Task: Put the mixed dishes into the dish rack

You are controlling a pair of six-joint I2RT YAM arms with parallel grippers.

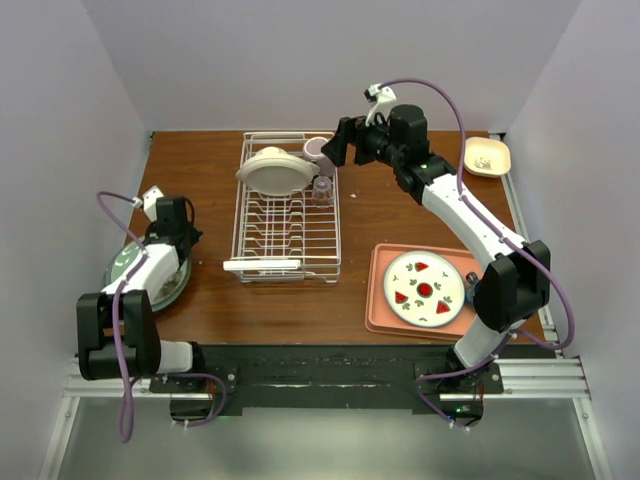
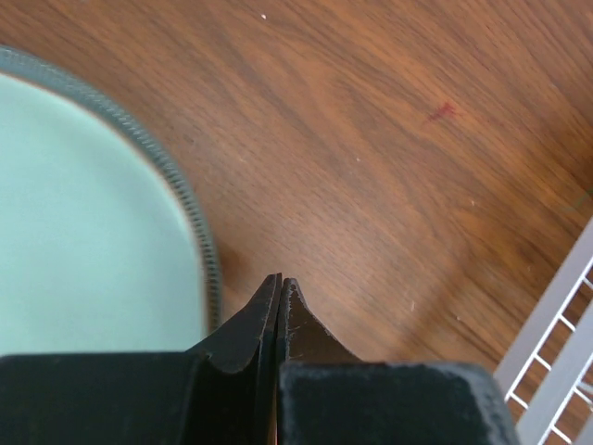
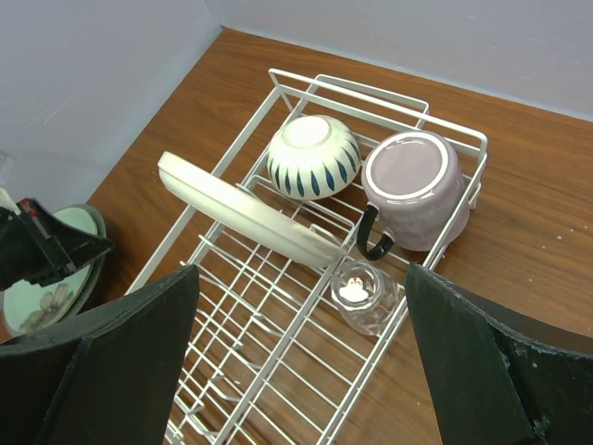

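A pale green plate with a dark rim lies at the table's left side, on another plate as the right wrist view shows [image 3: 56,297]. Just right of the rim, my left gripper is shut, nothing showing between its fingertips. The left forearm covers part of the plates in the top view. The white dish rack [image 1: 290,240] holds a cream oval dish [image 1: 277,176], a patterned bowl [image 3: 314,158], a mauve mug [image 3: 414,190] and a clear glass [image 3: 363,295]. Over the rack's back right corner, my right gripper stands open and empty.
A salmon tray [image 1: 374,312] at the front right carries a white plate with a fruit pattern [image 1: 424,289]. A small cream dish [image 1: 487,157] sits at the back right. Bare wood [image 1: 210,300] separates the left plates from the rack.
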